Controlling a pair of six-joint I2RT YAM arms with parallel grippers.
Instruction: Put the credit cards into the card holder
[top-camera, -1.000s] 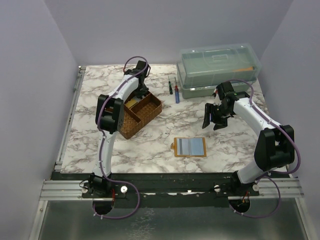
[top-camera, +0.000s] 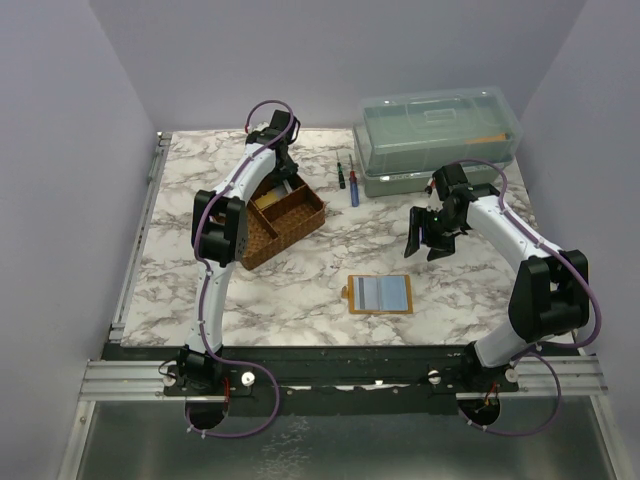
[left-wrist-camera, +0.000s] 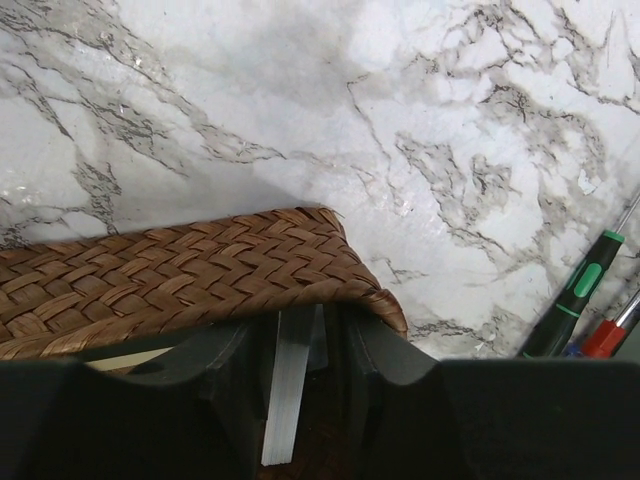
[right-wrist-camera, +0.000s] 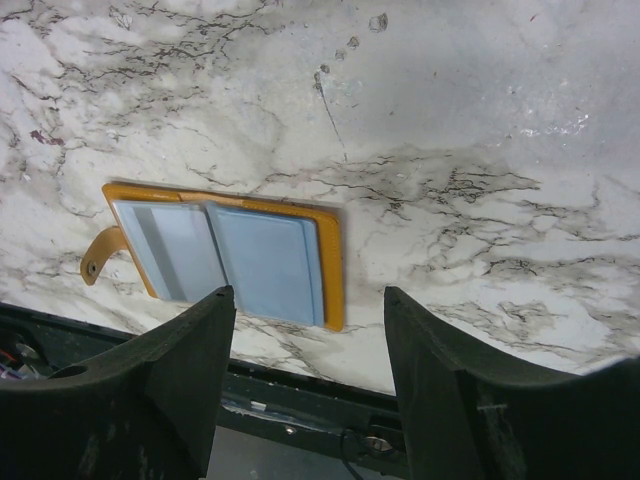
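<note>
The brown woven basket stands at the back left, its compartments holding a pale strip-like card and a yellowish card. Over its far compartment, my left gripper points down, fingers part open, one finger on each side of the pale card. A dark gap shows beside that card; whether a finger touches it is hard to see. The card holder, tan-edged with pale blue-white pockets and a snap strap, lies open on the table at the front. Above and right of it hangs my right gripper, open and empty.
A green-handled screwdriver and a blue-and-red one lie right of the basket. The large translucent bin fills the back right. Bare marble lies between basket and card holder.
My left gripper has moved slightly toward the back over the basket, and the basket has shifted a little. The pale card shows more clearly now. The right arm and card holder are still.
</note>
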